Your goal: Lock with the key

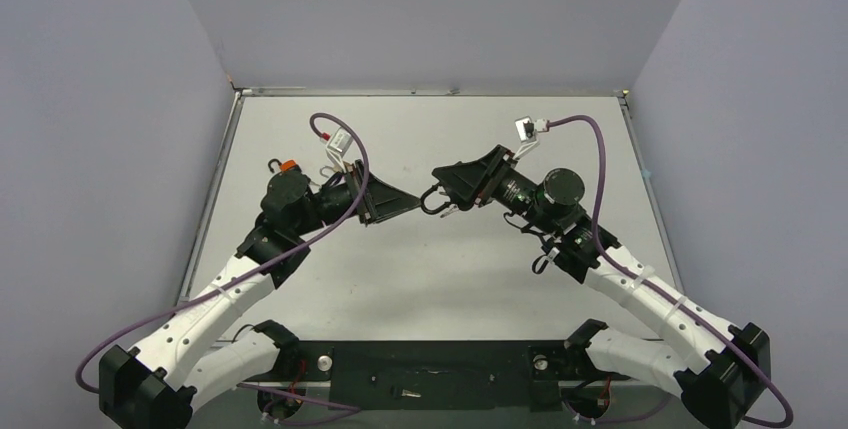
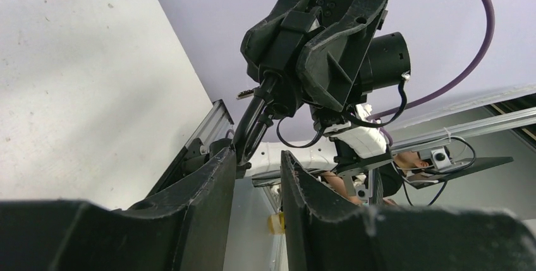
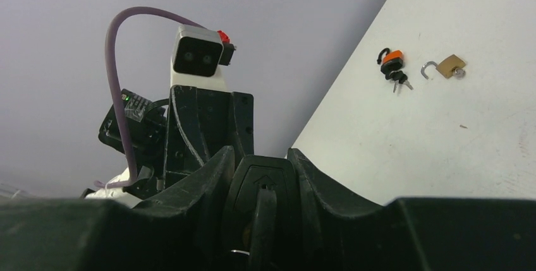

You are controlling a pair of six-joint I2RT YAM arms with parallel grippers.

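My right gripper is shut on a black padlock (image 3: pixel 260 186), its body clamped between both fingers. In the left wrist view the dark shackle (image 2: pixel 250 126) points out of that gripper toward my left gripper. A key's metal end (image 2: pixel 245 94) sticks out beside the shackle. My left gripper stands partly open, and the shackle's end shows at the mouth of its fingers; whether they touch it is unclear. From above, the left fingertips and the shackle (image 1: pixel 430 204) almost meet over the middle of the table. I cannot tell whether the shackle is seated in the body.
A second padlock, orange and black (image 3: pixel 392 60), lies on the table at the left with keys (image 3: pixel 399 79) by it. Beside it rests a brass padlock (image 3: pixel 450 66) with an open shackle. The white table (image 1: pixel 420 279) is clear in front.
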